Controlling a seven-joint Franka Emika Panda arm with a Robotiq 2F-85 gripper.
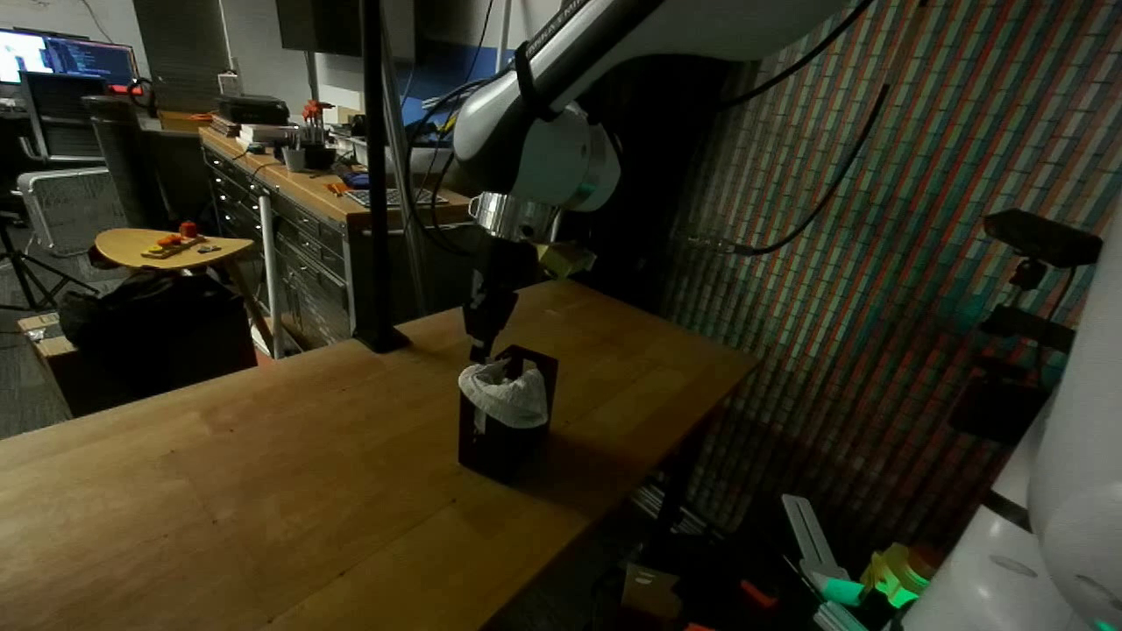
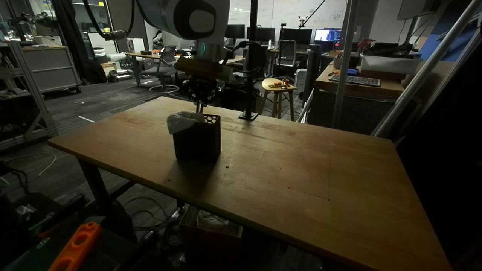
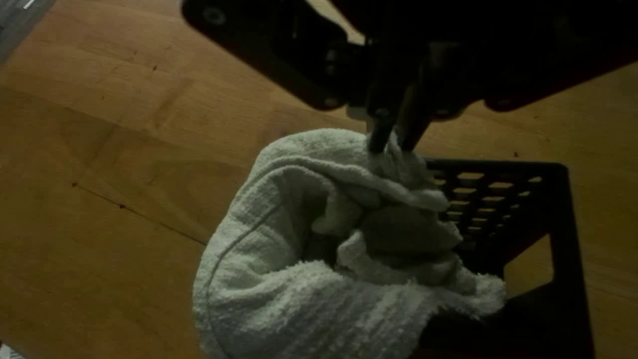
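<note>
A white towel sits bunched in the top of a black crate, spilling over one side. In exterior view 1 the crate stands upright on the wooden table with the towel rising out of it. My gripper points down at the towel's edge, its two fingertips close together. A small fold of towel is gathered up between them, so the gripper appears shut on the cloth. From exterior view 2, the fingers reach down behind the towel at the crate's far rim. The towel's lower part is hidden inside the crate.
The wooden table is otherwise clear, with wide free room beside the crate. A black post rises from the table's edge near the arm. A striped wall lies beyond the table's end.
</note>
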